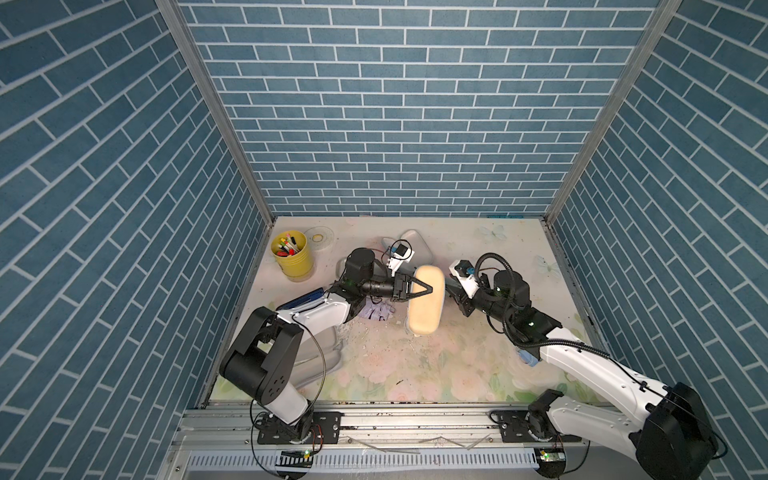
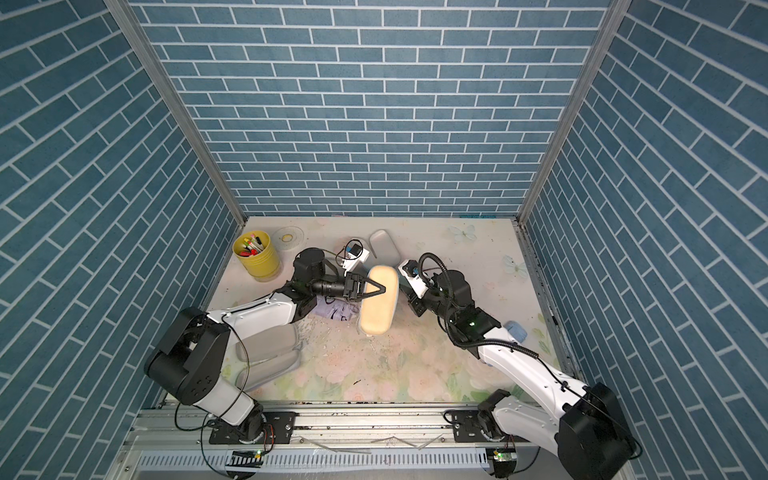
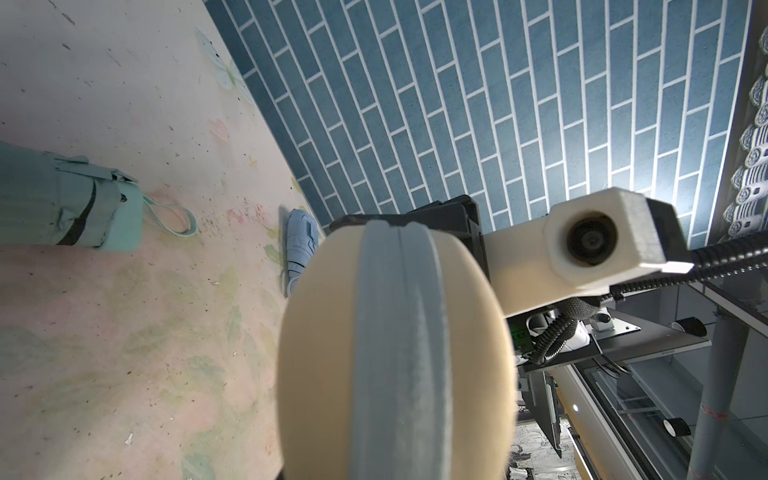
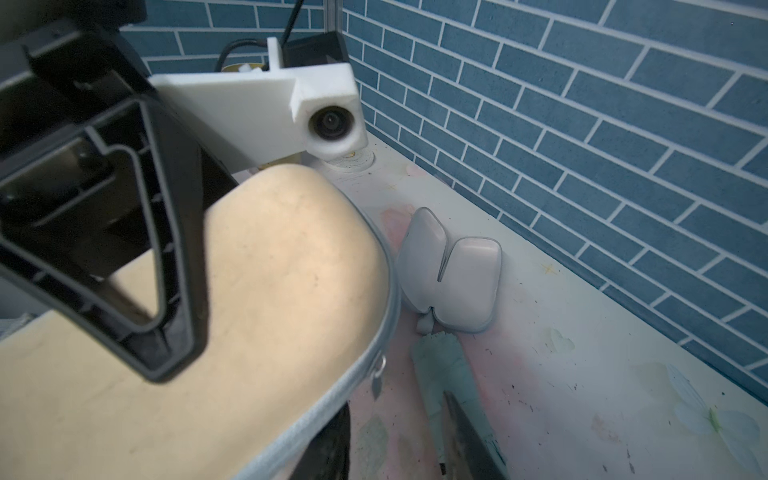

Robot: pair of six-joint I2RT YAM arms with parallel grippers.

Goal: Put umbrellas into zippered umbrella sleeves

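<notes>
A beige oval sleeve point(image 1: 426, 308) with a grey zipper band point(image 3: 400, 344) hangs upright above the table, my left gripper point(image 1: 424, 287) shut on its upper part. The zipper looks closed along the side seen in the left wrist view; whether anything is inside is hidden. In the right wrist view a small zipper pull point(image 4: 378, 369) dangles from the sleeve's edge. My right gripper is close to that edge, its fingers apart and nothing between them. Beyond lie a teal folded umbrella point(image 4: 449, 384) and an open grey sleeve point(image 4: 468, 284).
At the back left stands a yellow bucket of pens point(image 1: 293, 257), with a tape roll point(image 1: 318, 237) beside it. A blue folded umbrella point(image 2: 516, 330) lies at the right, a purple one point(image 2: 334, 309) under the left arm. Open trays point(image 2: 268, 372) sit front left; the front middle is free.
</notes>
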